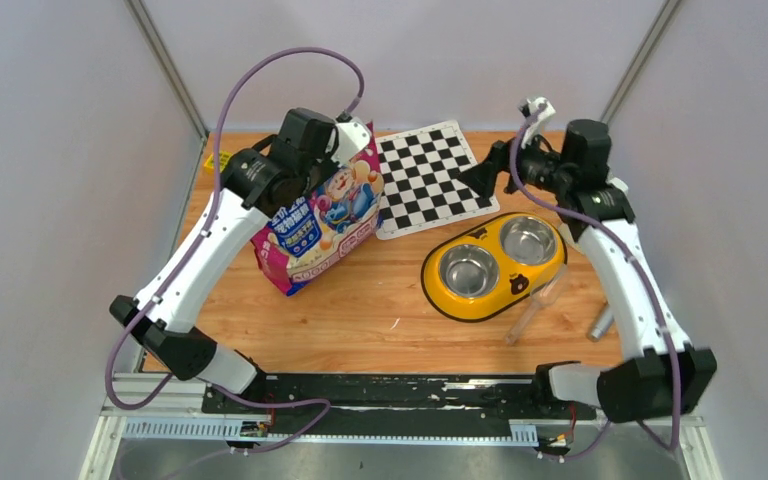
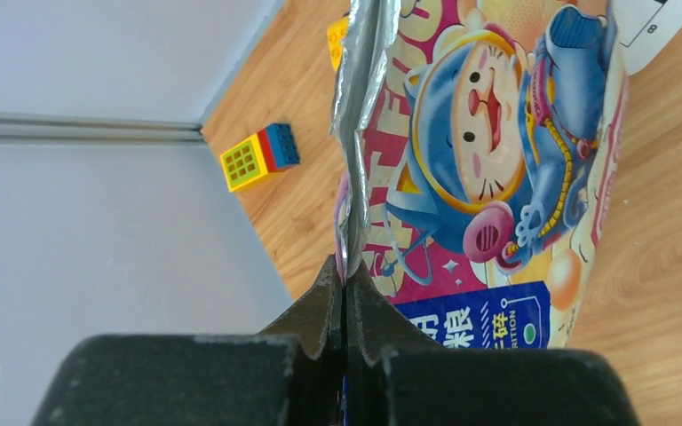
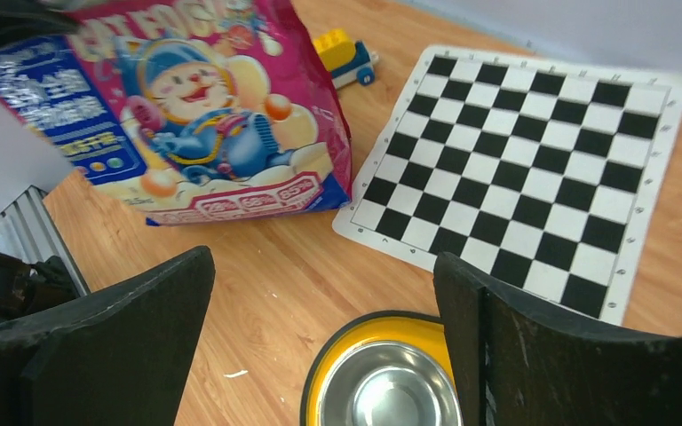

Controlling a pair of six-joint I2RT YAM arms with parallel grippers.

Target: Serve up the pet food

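A pink pet food bag with a cartoon cat leans on the left side of the table. My left gripper is shut on the thin silver top edge of this bag; in the top view the arm covers its fingertips. On the right half of the table sits the yellow double feeder, and the insides of its two metal bowls look bare. A clear scoop rests against the feeder's front right edge. My right gripper stands open above the table beyond the feeder, nothing between its fingers.
A black-and-white checkered board lies flat behind the feeder, to the right of the bag. Toy blocks lie behind the bag at left. A grey cylinder is near the right front edge. The front middle of the table is clear.
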